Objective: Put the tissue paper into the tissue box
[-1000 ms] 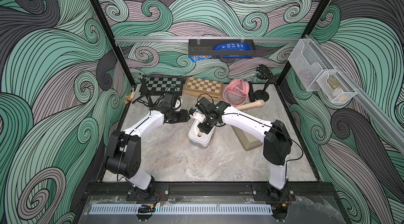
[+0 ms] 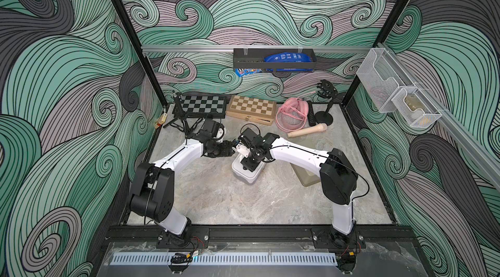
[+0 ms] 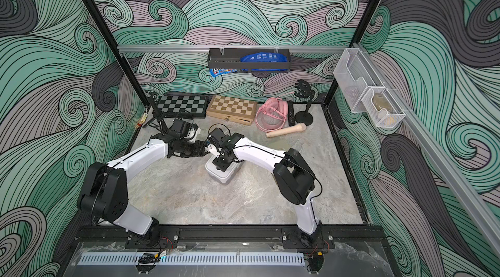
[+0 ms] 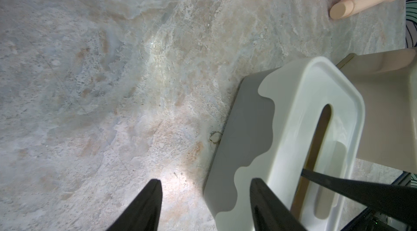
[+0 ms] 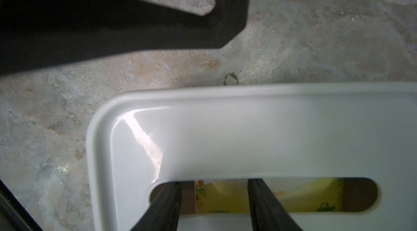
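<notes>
The white tissue box stands mid-table beneath my right arm. In the right wrist view its lid has a long slot, with a yellow, printed tissue pack visible inside. My right gripper is open at that slot, its fingertips over it, nothing seen held. My left gripper is open just left of the box, bare table between its fingers.
An olive tray lies right of the box. Chessboards, a pink mesh item, a wooden pestle and a black stand line the back. The front table is clear.
Over the last second my right arm has shifted slightly left and toward the front, and the box has moved a little the same way. My left arm has moved slightly.
</notes>
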